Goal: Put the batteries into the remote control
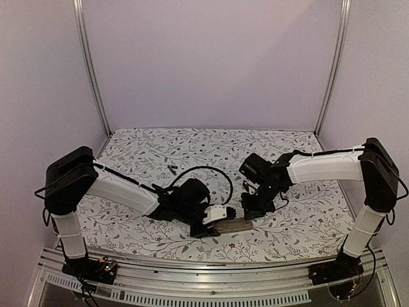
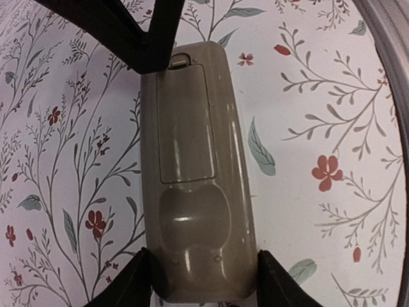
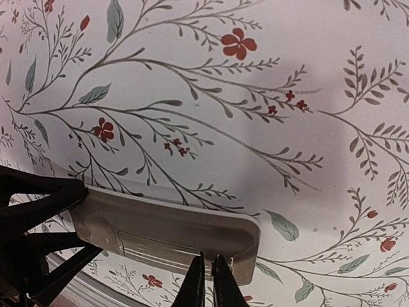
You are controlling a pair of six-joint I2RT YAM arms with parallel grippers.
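Note:
A grey-brown remote (image 2: 192, 211) lies back-up near the table's front, its battery cover (image 2: 185, 121) in place. My left gripper is shut on the remote's lower end. My right gripper is shut, its fingertips at the latch end of the cover, at the remote's other end; nothing shows between them. In the top view, both grippers meet over the remote (image 1: 233, 226). No batteries can be made out clearly.
Small dark pieces (image 1: 172, 169) lie on the patterned table behind my left arm. The table's back half is mostly clear; a metal rail (image 1: 211, 284) runs along the front edge.

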